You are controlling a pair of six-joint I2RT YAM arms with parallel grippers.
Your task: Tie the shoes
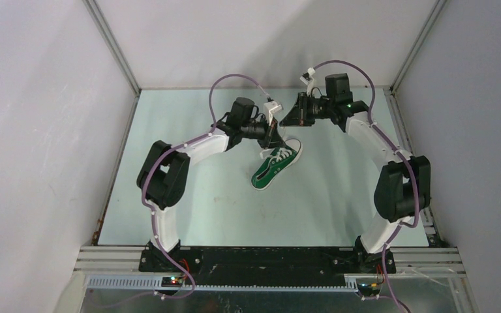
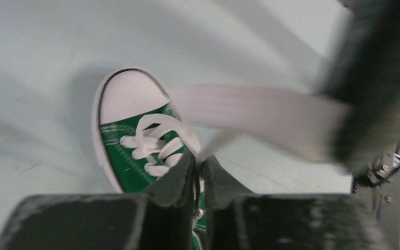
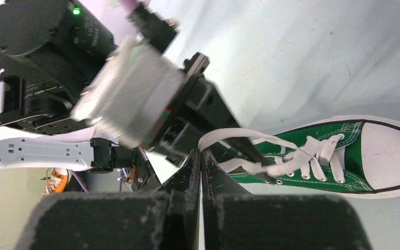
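Observation:
A green canvas shoe [image 1: 274,168] with white toe cap [image 2: 130,94] and white laces lies on the pale table. My left gripper is low over the laces [image 3: 312,156], a lace running to its fingertips; whether they are closed on it is unclear. My right gripper [image 1: 286,122], higher and to the right, is shut with the end of a white lace [image 3: 224,133] between its fingertips. The lace arches from there down toward the shoe and left gripper.
The table [image 1: 222,195] is otherwise clear around the shoe. The two wrists stand close together above it, with cables looping over both arms. Walls border the table.

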